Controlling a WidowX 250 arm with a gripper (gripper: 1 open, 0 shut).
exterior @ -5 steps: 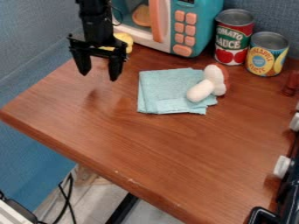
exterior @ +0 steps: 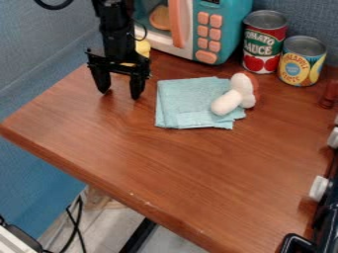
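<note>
My black gripper (exterior: 119,84) hangs over the back-left part of the wooden table (exterior: 158,178), its two fingers apart with nothing visible between them. A yellow object (exterior: 140,47) is partly hidden behind it. To its right, a white, rounded object (exterior: 234,95) rests on a folded light-blue cloth (exterior: 185,103).
A teal toy microwave (exterior: 220,27) stands at the back, beside a tomato can (exterior: 263,44) and a yellow-labelled can (exterior: 302,63). A small red bottle (exterior: 330,95) and black equipment (exterior: 317,217) line the right edge. The front-left tabletop is clear.
My gripper has shifted slightly right and down over the last second. The objects on the table have not visibly moved.
</note>
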